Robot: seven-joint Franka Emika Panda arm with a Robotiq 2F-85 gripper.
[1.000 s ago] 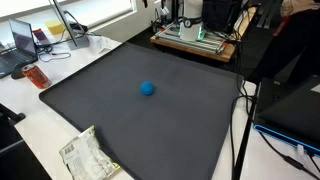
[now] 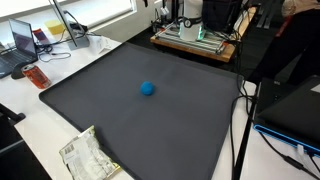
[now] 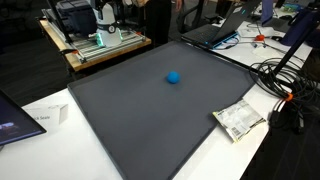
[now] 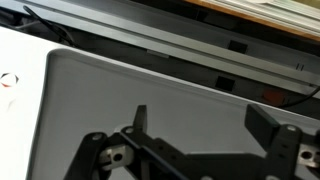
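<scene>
A small round blue object [image 2: 147,88] rests on the dark grey mat [image 2: 190,120], a little behind its middle in exterior view 1. From the other side, exterior view 2 shows the same blue object [image 3: 173,77] alone near the mat's far edge. In the wrist view my gripper is open, its two dark fingers wide apart above the edge of the mat [image 4: 90,85]. Nothing is between them, and the blue object is out of that view. The fingertips cannot be made out in either exterior view.
A silver packet [image 2: 88,156] lies beside the mat on the white table. A red can [image 2: 36,76] and a laptop [image 2: 24,38] stand at the left. Cables [image 3: 280,80] bunch at the right in exterior view 2. Most of the mat is bare.
</scene>
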